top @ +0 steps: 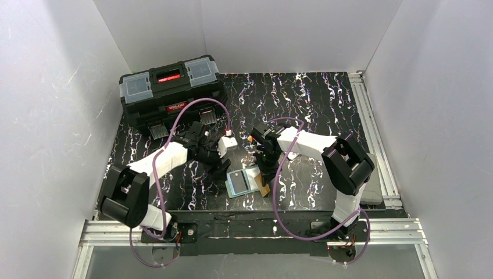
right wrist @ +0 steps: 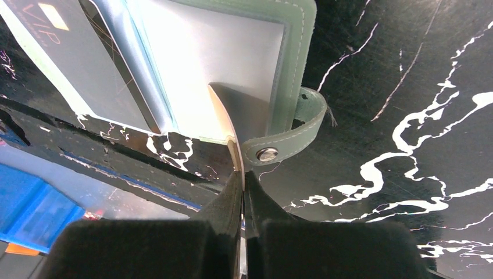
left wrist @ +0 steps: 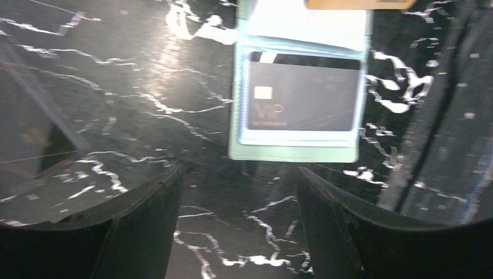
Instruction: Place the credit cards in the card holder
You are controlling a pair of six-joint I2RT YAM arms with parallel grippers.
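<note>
A pale green card holder (left wrist: 293, 153) lies spread open on the table. One page holds a dark card (left wrist: 314, 99) marked VIP behind a clear sleeve; the other page (right wrist: 227, 43) looks white. My right gripper is shut on a gold-tan card (right wrist: 224, 119), seen nearly edge-on and tilted up. The card's far end reaches the white page; whether it is inside a slot cannot be told. The left wrist view shows my left gripper open beside the holder's VIP page, only table between its fingers.
A snap strap (right wrist: 290, 142) curls out from the holder's edge. A black toolbox (top: 171, 90) stands at the back left. The table's front edge is close to the holder. Patterned table (top: 264, 96) lies clear at the back.
</note>
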